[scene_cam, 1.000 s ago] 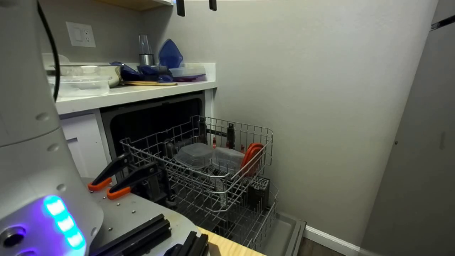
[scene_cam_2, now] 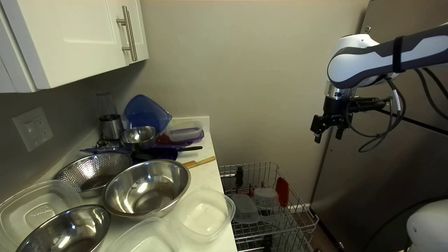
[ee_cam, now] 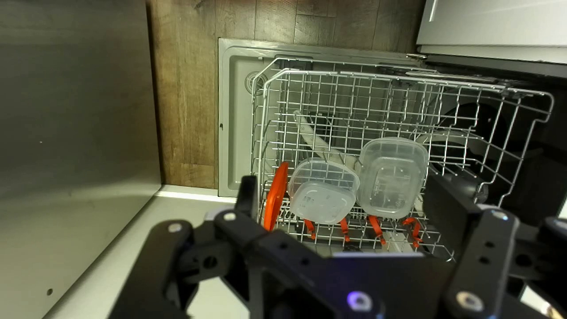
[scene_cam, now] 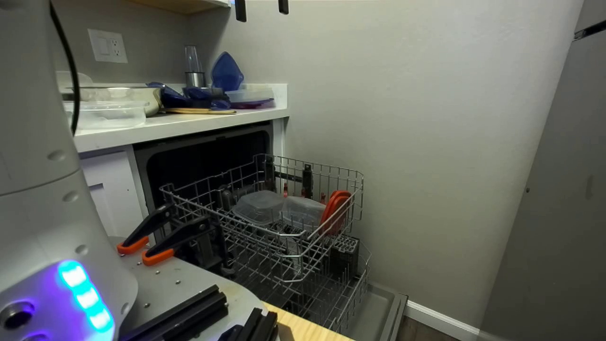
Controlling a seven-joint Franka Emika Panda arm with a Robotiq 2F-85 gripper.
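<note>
My gripper (scene_cam_2: pixel 328 135) hangs in the air near the far wall, its fingers wide apart and empty. Only its two fingertips (scene_cam: pixel 241 10) reach into the top of exterior view 1. The wrist view looks down past the spread fingers (ee_cam: pixel 247 194) onto the pulled-out upper dishwasher rack (ee_cam: pixel 313 74). In that rack lie a clear rectangular container (ee_cam: pixel 393 175), a smaller clear container (ee_cam: pixel 322 202) and an upright red lid (ee_cam: pixel 275 196). The rack is well below the gripper, and nothing touches the fingers.
The counter (scene_cam_2: pixel 212 176) carries steel bowls (scene_cam_2: pixel 147 189), a colander (scene_cam_2: pixel 94 168), clear containers (scene_cam_2: pixel 205 210) and a blue lid (scene_cam_2: pixel 147 113). A large grey panel (ee_cam: pixel 74 133) stands beside the open dishwasher door (ee_cam: pixel 226 117). A cabinet (scene_cam_2: pixel 84 37) overhangs the counter.
</note>
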